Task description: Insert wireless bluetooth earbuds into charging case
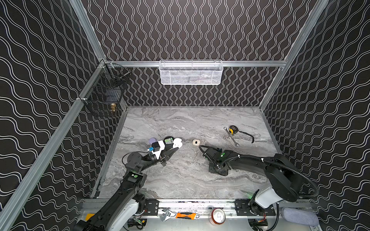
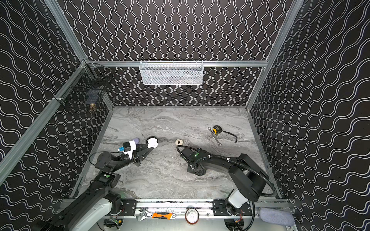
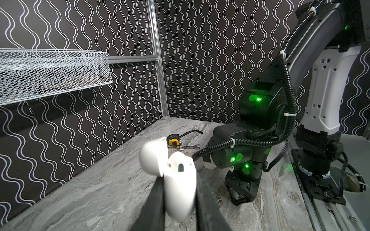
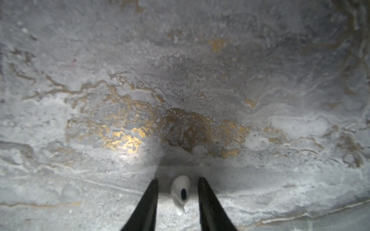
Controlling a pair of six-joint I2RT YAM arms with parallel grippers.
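Observation:
A white charging case with its lid tilted open is held upright above the table, my left gripper shut on its lower part. In the top left view the white case appears at the left arm's tip. A small white earbud with a dark oval spot shows between the fingers of my right gripper, with a gap on either side. That gripper points down at the marble table, its fingers part open. In the top views the right arm hides this earbud.
On the table between the arms lies a small beige case with a dark spot. A tape measure and a wrench rest at the back right. Behind the left gripper are a dark round item and a purple one.

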